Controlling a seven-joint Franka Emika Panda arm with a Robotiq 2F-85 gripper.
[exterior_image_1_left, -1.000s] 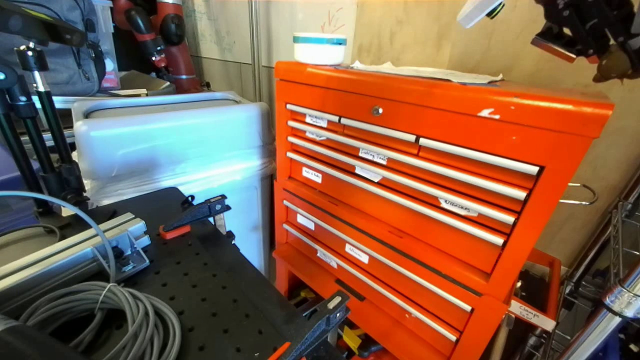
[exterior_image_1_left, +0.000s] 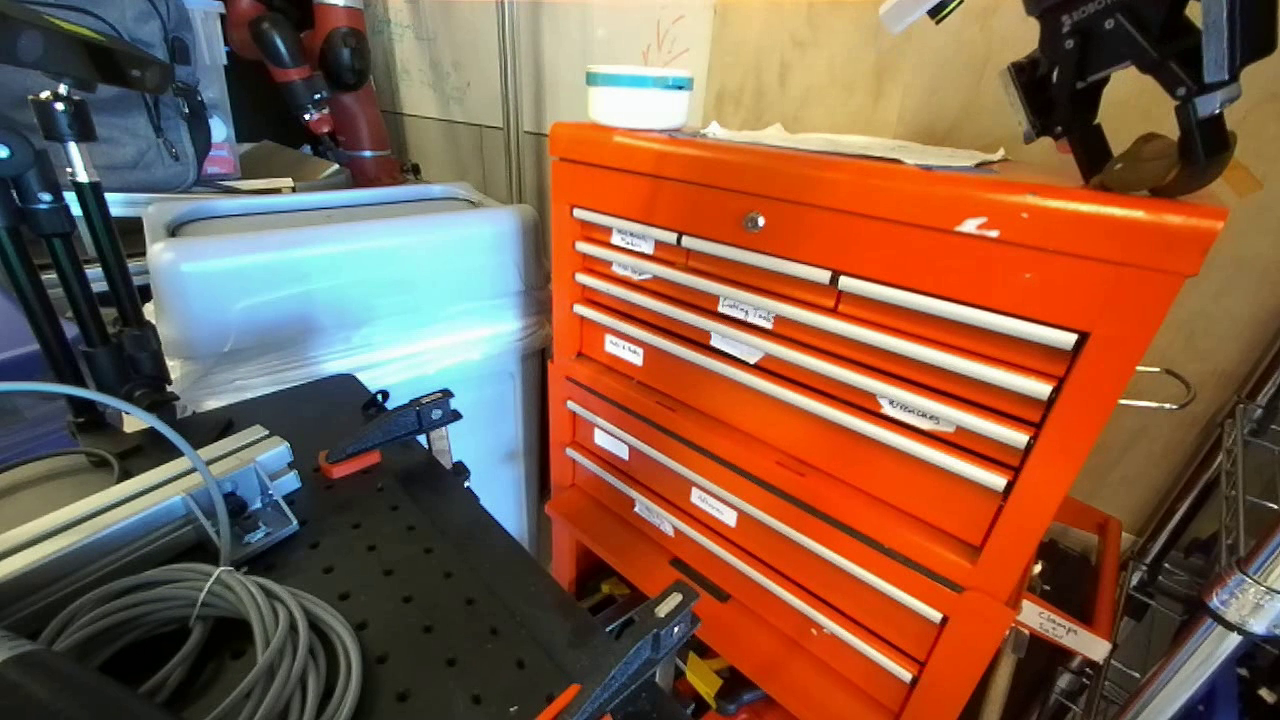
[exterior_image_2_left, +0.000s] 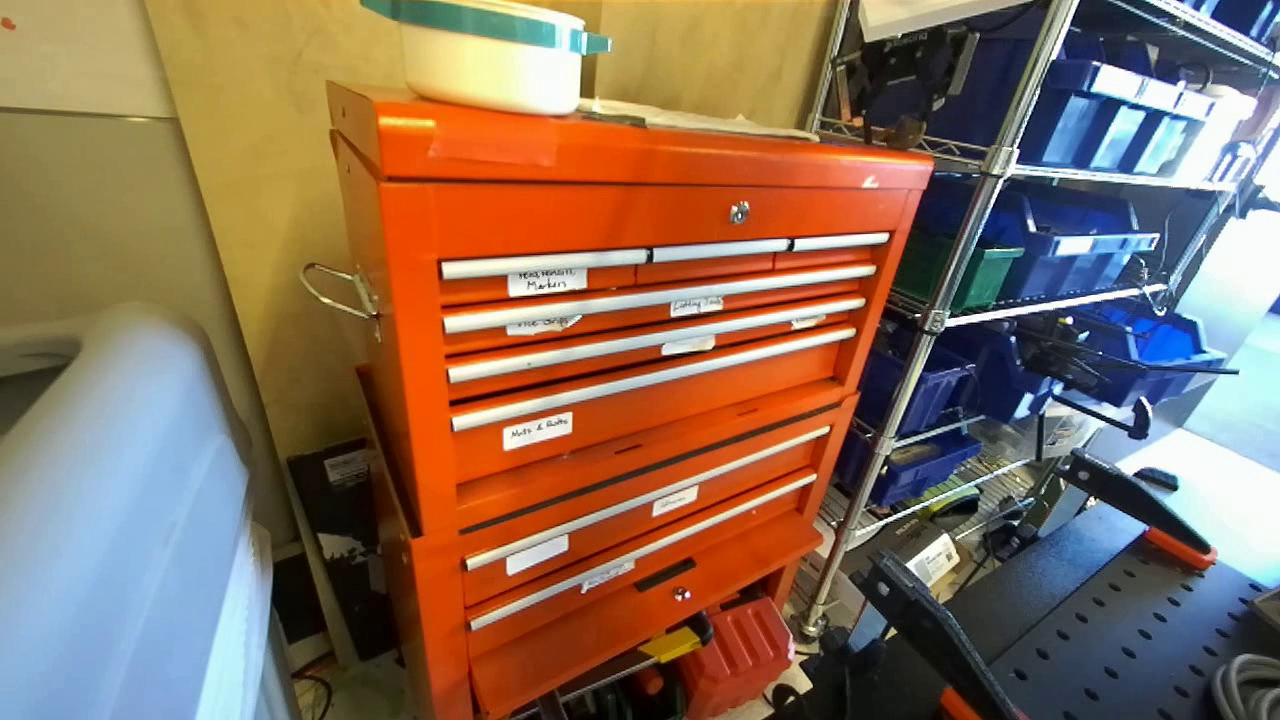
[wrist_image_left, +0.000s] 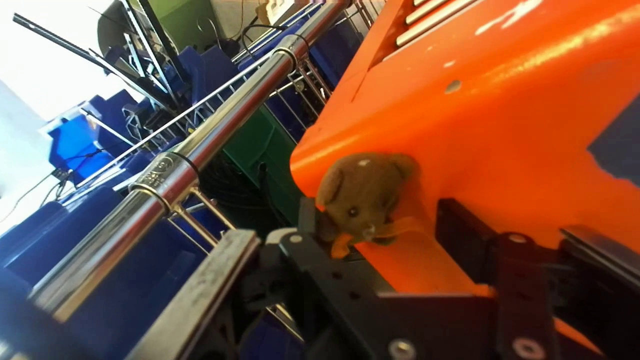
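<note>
A small brown teddy bear (wrist_image_left: 363, 195) with an orange ribbon at its neck is at the right end of the red tool chest's top (exterior_image_1_left: 1056, 180). It lies at the edge beside the shelf rack; the wrist view cannot settle how fully it rests on the surface. My gripper is around the bear with its fingers apart. One finger (wrist_image_left: 307, 217) is against or very near the bear's side, while a clear gap separates the other from it. In exterior view 1 the bear (exterior_image_1_left: 1137, 166) shows low between the fingertips.
A white tub with a teal rim (exterior_image_1_left: 638, 98) and a paper sheet (exterior_image_1_left: 846, 146) occupy the rest of the chest top. A wire rack with blue bins (exterior_image_2_left: 1086, 246) stands close by that end. The chest's drawers (exterior_image_2_left: 660, 348) are shut.
My gripper has come down from above the chest's right end with the bear, turning as it lowered. Its fingers now stand apart, and the bear is at the top's level.
</note>
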